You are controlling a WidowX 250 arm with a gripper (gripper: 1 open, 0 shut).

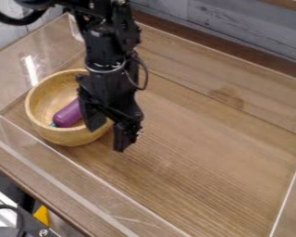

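Observation:
A purple eggplant (67, 114) lies in a round yellow bowl (45, 93) at the left of the camera view. My black gripper (111, 124) is over the right part of the bowl, open, its fingers spread on either side at the bowl's right edge. The gripper hides part of the bowl and part of the eggplant. I cannot tell whether a finger touches the eggplant.
The wooden tabletop (213, 157) is clear to the right. A clear object stands at the back left edge, partly hidden. A low wall runs along the back. A small yellow object (42, 214) shows below the front left edge.

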